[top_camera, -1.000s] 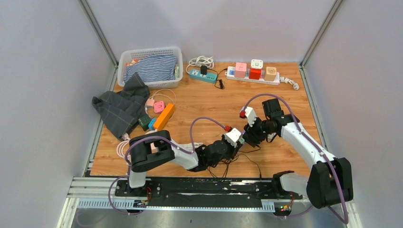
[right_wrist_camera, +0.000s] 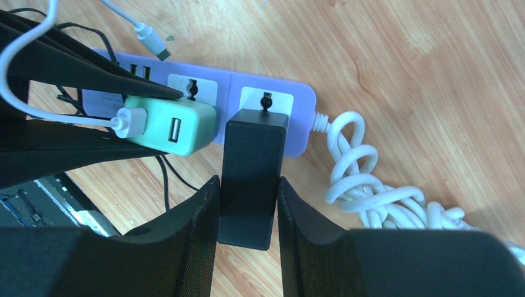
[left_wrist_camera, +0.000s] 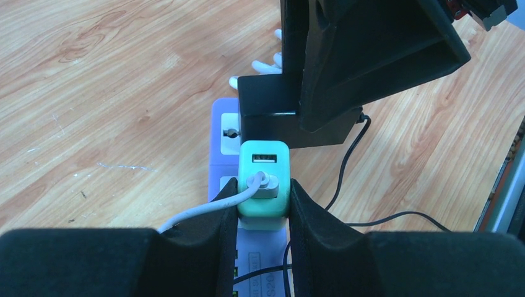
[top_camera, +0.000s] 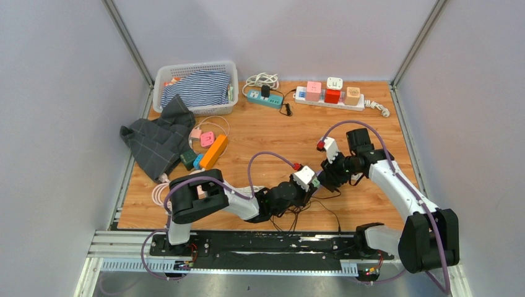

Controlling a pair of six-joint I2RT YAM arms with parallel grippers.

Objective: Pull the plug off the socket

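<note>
A purple power strip [right_wrist_camera: 213, 77] lies under both grippers. On it sits a mint-green plug adapter [left_wrist_camera: 264, 167] with a white cable in its face, and my left gripper is shut on its sides. Beside it, at the strip's end socket, a black plug block [right_wrist_camera: 252, 179] stands between the fingers of my right gripper. These lie close along both sides of the block; whether they grip it is unclear. Part of the end socket [right_wrist_camera: 266, 99] shows bare behind the block. Whether its prongs are in the socket is hidden.
Thin black cables [left_wrist_camera: 396, 216] run past the strip. A coiled white cord [right_wrist_camera: 371, 185] leaves its end. Farther back are a white strip with several plugs [top_camera: 334, 105], a teal strip [top_camera: 266, 99] and a basket [top_camera: 235, 86]. Mid-table is bare.
In the top view my right gripper has shifted slightly to the right and a little toward the back. The left arm has stayed in place.
</note>
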